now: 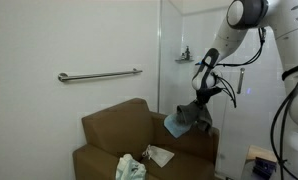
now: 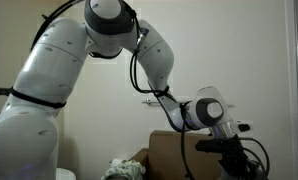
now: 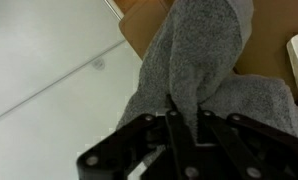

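Note:
A grey cloth (image 3: 204,55) is bunched between the fingers of my gripper, which is shut on it. In exterior view 1 the same cloth (image 1: 192,114) hangs from the gripper (image 1: 200,97) over the right end of the brown sofa (image 1: 119,127). A light blue cloth (image 1: 174,126) shows beside it on the sofa; the grey cloth may cover part of it. The gripper's lower end in exterior view 2 is dark among cables, and its fingers cannot be made out there.
A white cloth (image 1: 157,155) lies on the seat, and a pale, patterned cloth (image 1: 130,168) rests near the sofa's front left. Fixed to the wall is a metal bar (image 1: 99,75). A dark box (image 1: 261,165) stands at lower right.

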